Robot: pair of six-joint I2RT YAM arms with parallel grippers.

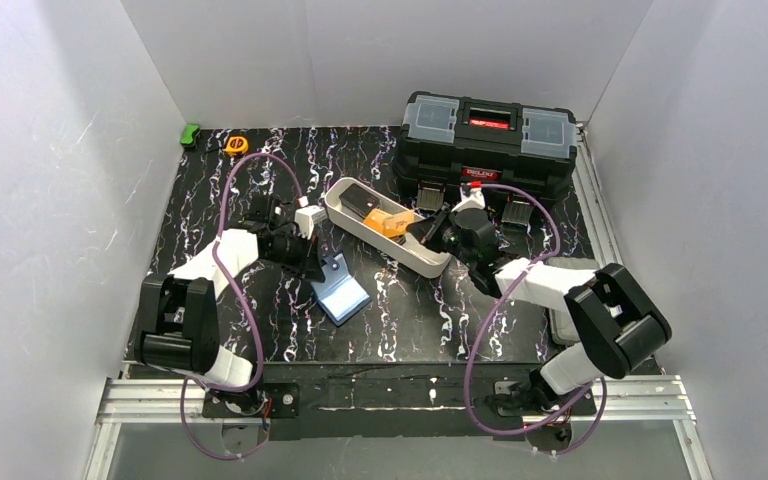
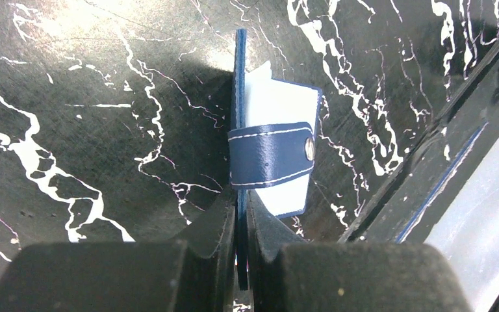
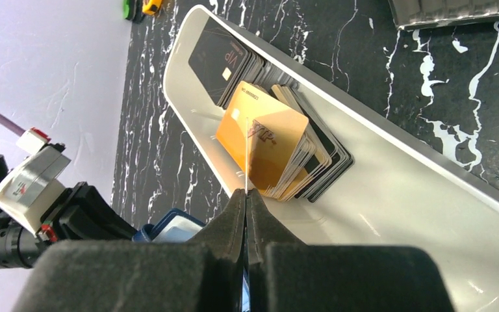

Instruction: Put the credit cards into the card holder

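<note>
In the right wrist view a thin card [image 3: 247, 146], seen edge-on, stands up from my right gripper, which is shut on it. Behind it, gold cards [image 3: 269, 133] and dark cards lean in a row inside the white box [image 3: 403, 140]. From above, the right gripper [image 1: 422, 236] is over that box, and the held card points left. The blue card holder [image 2: 273, 156] lies opened out, its strap with a snap across white inner leaves. My left gripper is shut on its upright cover [image 2: 240, 84].
A black toolbox [image 1: 485, 150] stands behind the box at the back right. An orange tape measure [image 1: 236, 146] and a green item [image 1: 190, 134] lie far left. Bare marble table lies between the holder and the right arm.
</note>
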